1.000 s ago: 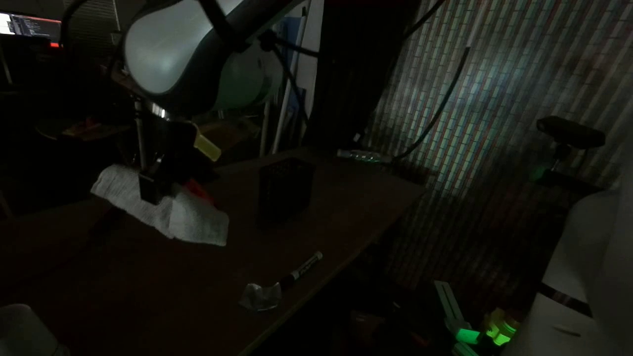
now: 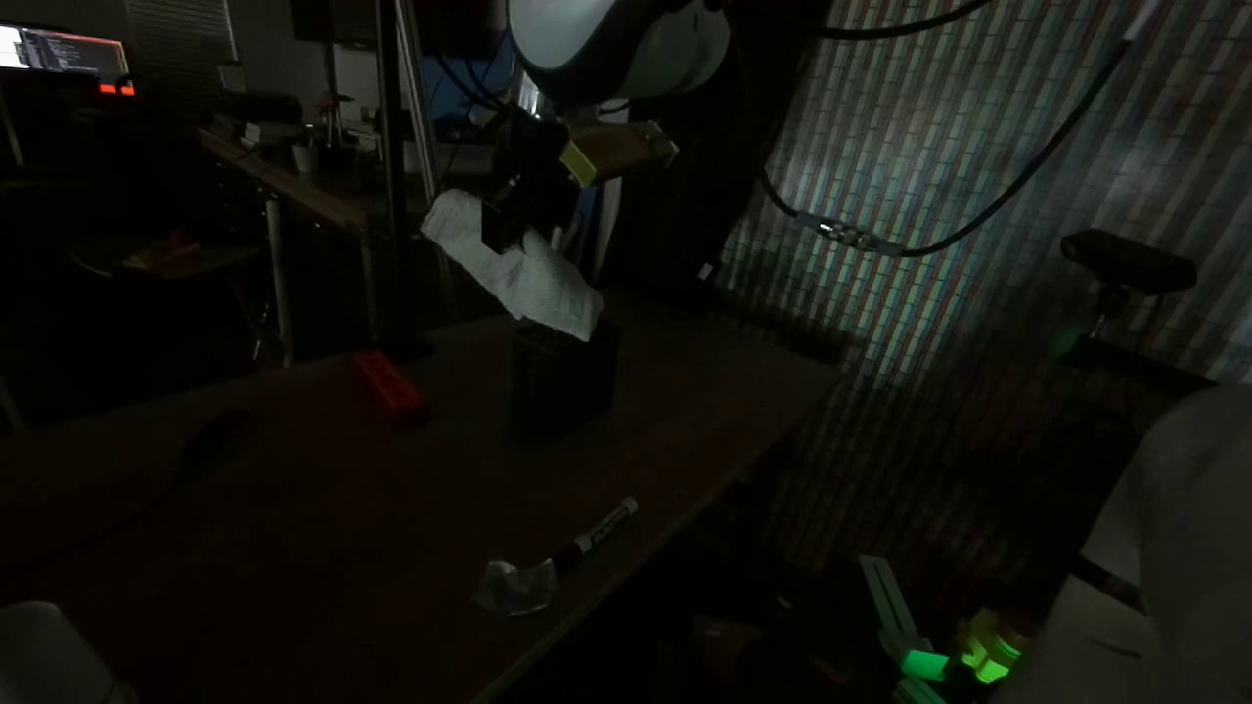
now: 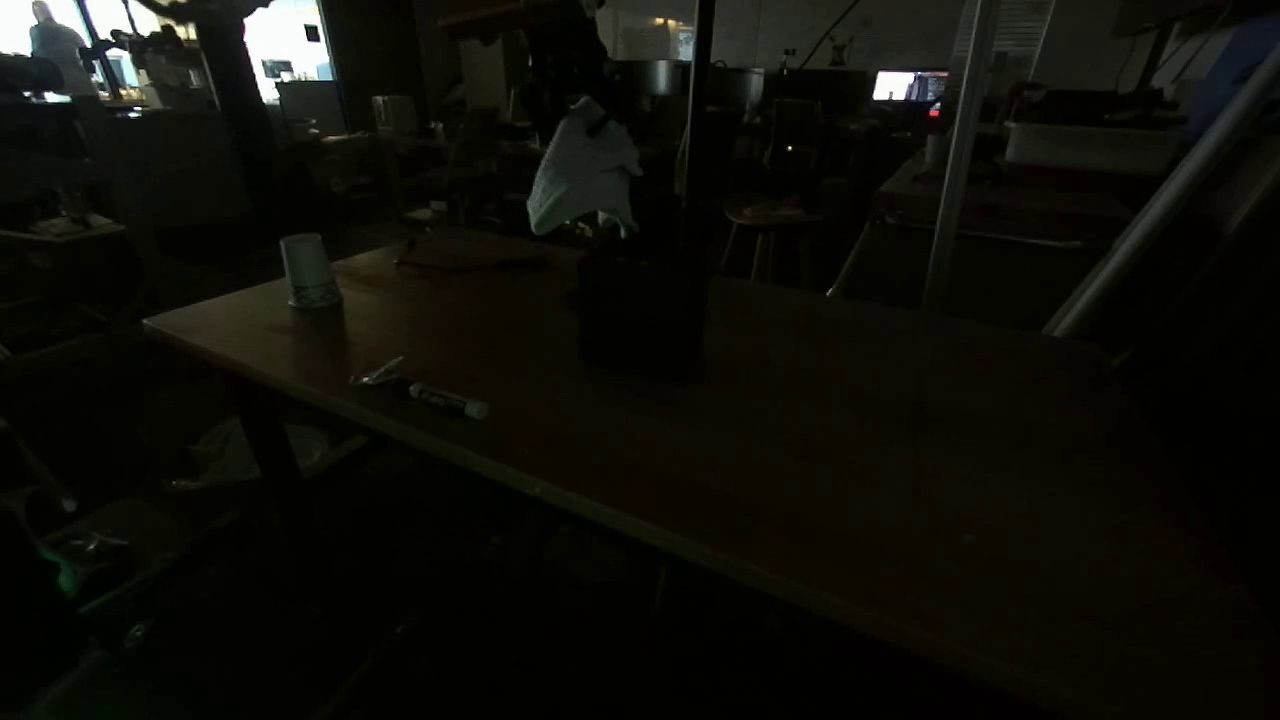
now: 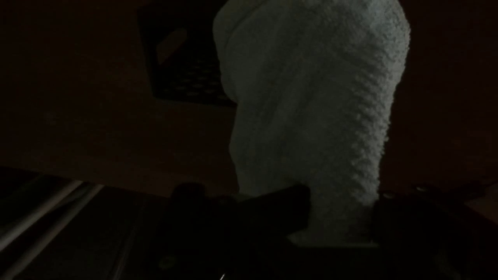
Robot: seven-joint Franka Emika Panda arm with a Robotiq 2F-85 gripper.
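A white towel (image 2: 524,276) hangs from my gripper (image 2: 513,235), which is shut on it above the table. The towel's lower end reaches over the top of a black basket (image 2: 563,381) in exterior view 1. From the other side, the towel (image 3: 584,178) shows above and a little left of the basket (image 3: 642,312). In the wrist view, the towel (image 4: 313,102) runs up from between the dark fingers and covers part of the perforated basket (image 4: 186,84). Whether cloth touches the rim, I cannot tell.
A marker (image 2: 599,528) and a crumpled clear wrapper (image 2: 516,587) lie near the table's edge. Behind the basket's left side is a red object (image 2: 389,387). A cup (image 3: 310,270) stands at the table's far left in exterior view 2. The room is very dark.
My gripper has risen and moved right in exterior view 1, carrying the towel from beside the red object to above the basket. The red object is now uncovered.
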